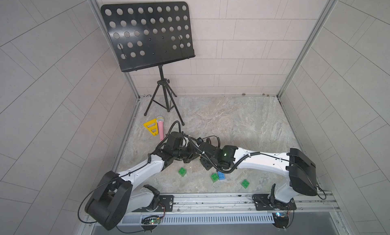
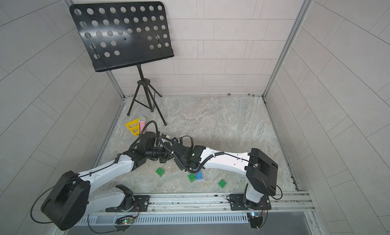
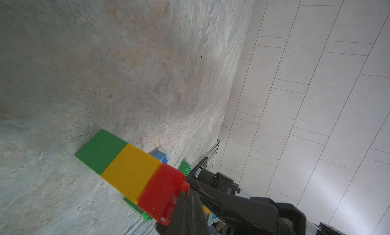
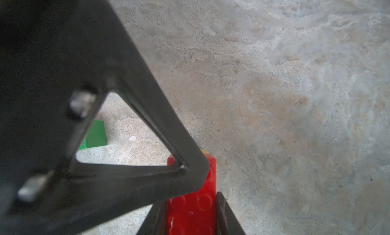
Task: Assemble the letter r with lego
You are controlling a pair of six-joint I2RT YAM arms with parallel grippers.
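Observation:
A joined row of green (image 3: 101, 151), yellow (image 3: 132, 170) and red (image 3: 162, 192) bricks shows in the left wrist view. My right gripper is shut on the red brick (image 4: 203, 202), whose studs show between its fingers. My left gripper is shut, its tips at the studded side of the red brick; whether they touch cannot be told. From the right wrist view, a dark triangular finger (image 4: 150, 125) of the left gripper covers part of the red brick. In the top views the wrists meet and hide most of the row.
On the floor near the front lie loose green bricks (image 1: 182, 171) and a green brick (image 1: 214, 177) beside a blue one (image 1: 221, 175). A yellow triangular object (image 1: 151, 127) and a pink-handled item (image 1: 160, 129) lie behind the left arm, near a music stand (image 1: 162, 82).

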